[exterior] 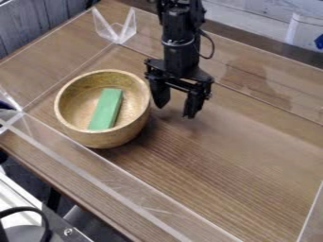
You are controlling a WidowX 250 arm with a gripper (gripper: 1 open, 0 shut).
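A black robot arm reaches down from the top centre, its open gripper (177, 100) low over the wooden table, just right of a round tan bowl (82, 96). Inside the bowl lies a green rectangular block (106, 109). Nothing shows between the gripper's fingers.
The wooden table (233, 180) is clear to the right and in front. Clear plastic pieces stand at the upper left and along the left edge. A black cable lies at the bottom left, off the table.
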